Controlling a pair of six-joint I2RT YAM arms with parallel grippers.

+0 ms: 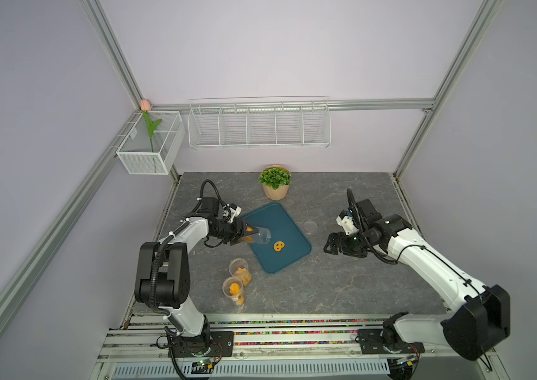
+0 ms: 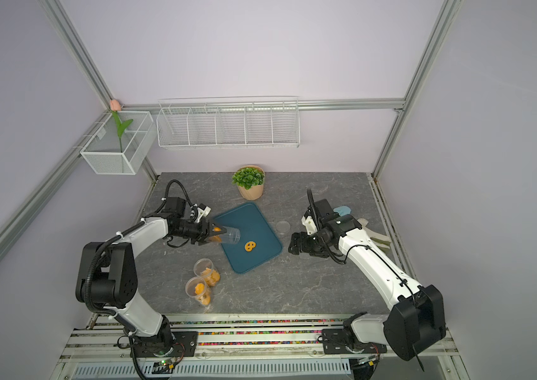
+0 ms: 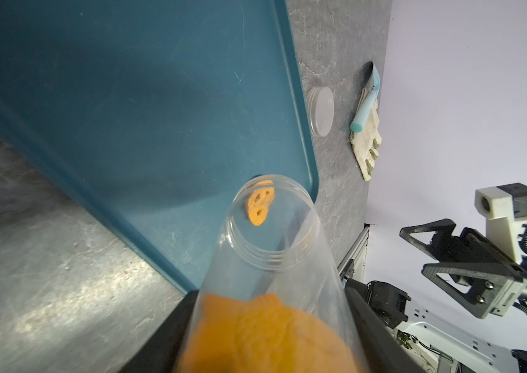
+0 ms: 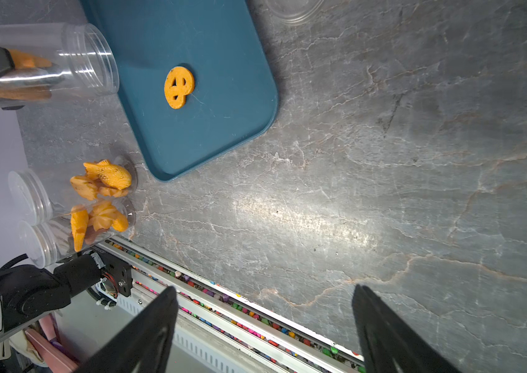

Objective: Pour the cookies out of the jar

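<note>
My left gripper (image 1: pixel 240 233) is shut on a clear plastic jar (image 1: pixel 260 235), lying sideways over the left part of the blue tray (image 1: pixel 290 253), its open mouth pointing right. In the left wrist view orange cookies (image 3: pixel 263 335) fill the jar's near end. One pretzel-shaped cookie (image 4: pixel 178 87) lies on the tray just beyond the mouth. My right gripper (image 1: pixel 332 247) hangs right of the tray, its fingertips apart in the right wrist view with nothing between them. A clear lid (image 3: pixel 321 112) lies beside the tray.
Two jars with cookies (image 1: pixel 235 288) stand front left of the tray. A potted plant (image 1: pixel 275 183) is behind it. A glove (image 3: pixel 364 155) and blue-handled tool (image 3: pixel 366 108) lie at the right. The front right table is clear. Wire baskets (image 1: pixel 258 123) hang on the back wall.
</note>
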